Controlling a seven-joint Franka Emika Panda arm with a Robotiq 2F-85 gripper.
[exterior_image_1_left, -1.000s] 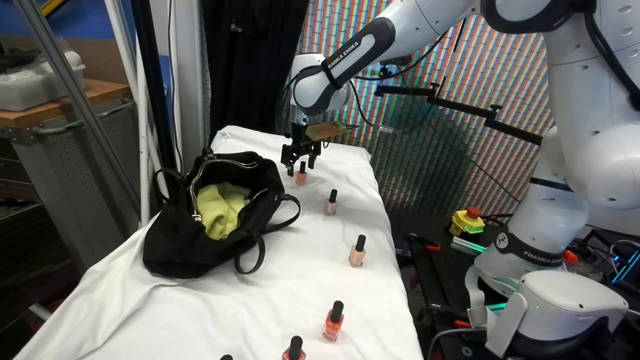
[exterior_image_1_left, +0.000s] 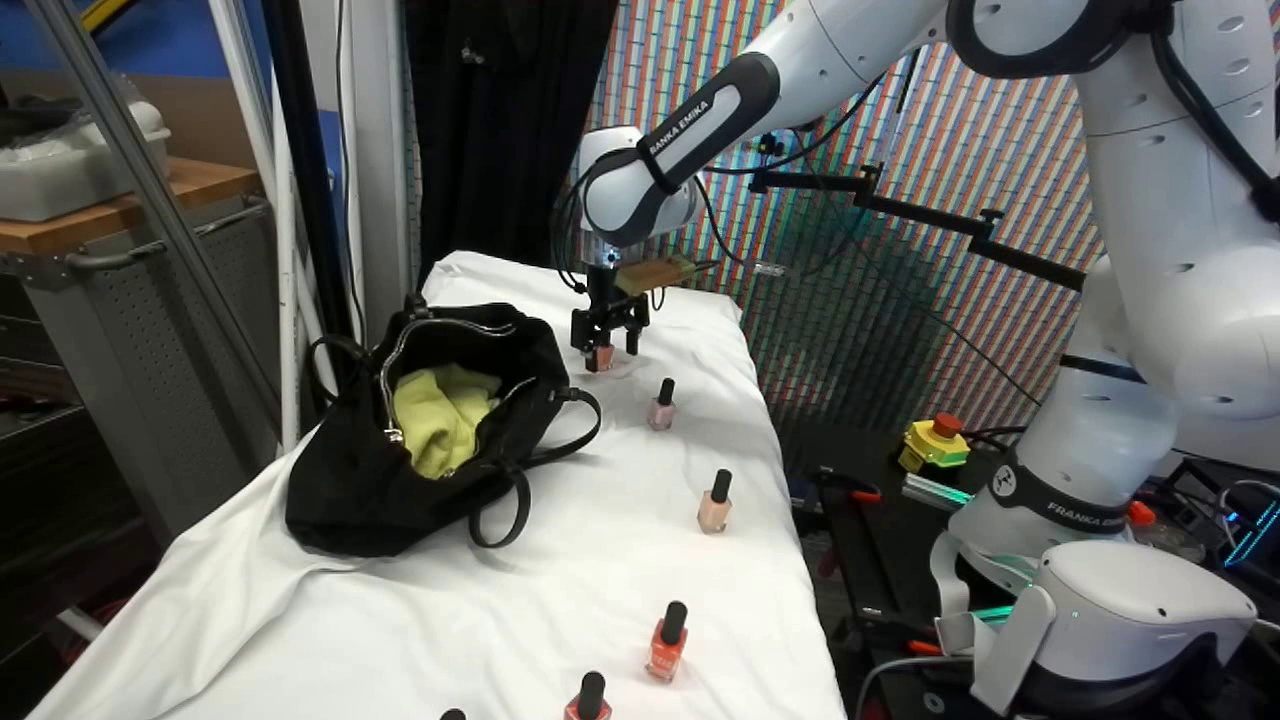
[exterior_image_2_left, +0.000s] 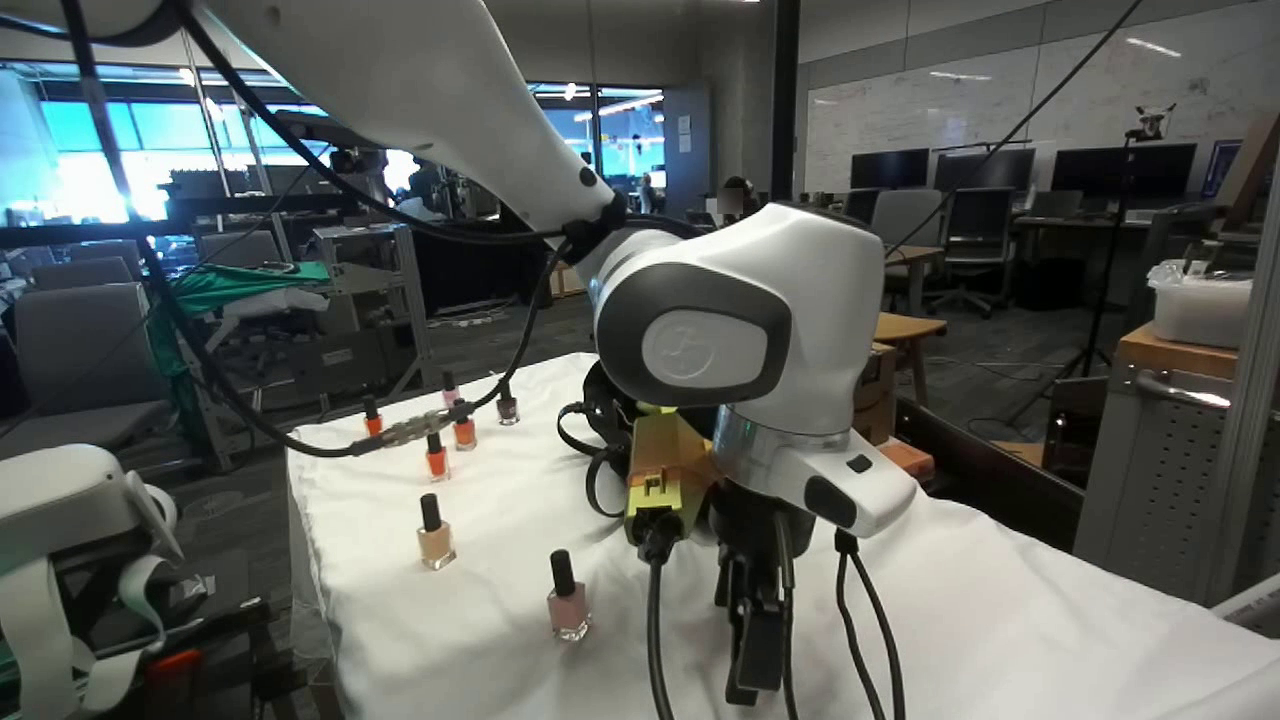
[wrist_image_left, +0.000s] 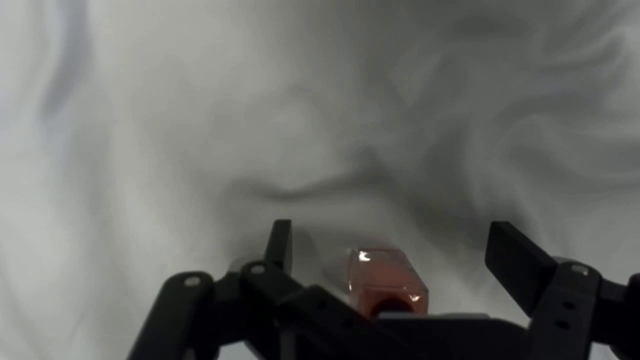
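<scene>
My gripper points down at the far end of the white-covered table, its fingers wide open. Between them, nearer the left finger (wrist_image_left: 279, 246) in the wrist view, stands a coral-red nail polish bottle (wrist_image_left: 387, 279); its cap is mostly hidden under the gripper body. In exterior view 1 only the lower part of this bottle (exterior_image_1_left: 603, 358) shows below the gripper. Contact between fingers and bottle does not show. In exterior view 2 the arm hides that bottle. A black bag (exterior_image_1_left: 396, 480) lies open on the table with yellow-green cloth (exterior_image_1_left: 444, 420) inside.
Upright polish bottles line the table toward the near end: a mauve one (exterior_image_1_left: 661, 408), a beige one (exterior_image_1_left: 714, 504), an orange-red one (exterior_image_1_left: 667, 642) and several more. The bag's handles (exterior_image_1_left: 513, 510) spread onto the cloth. Between bag and bottles the cloth is clear.
The gripper has come down and slightly toward the camera, around the coral bottle, whose black cap is now covered by it. The bag and other bottles have not moved.
</scene>
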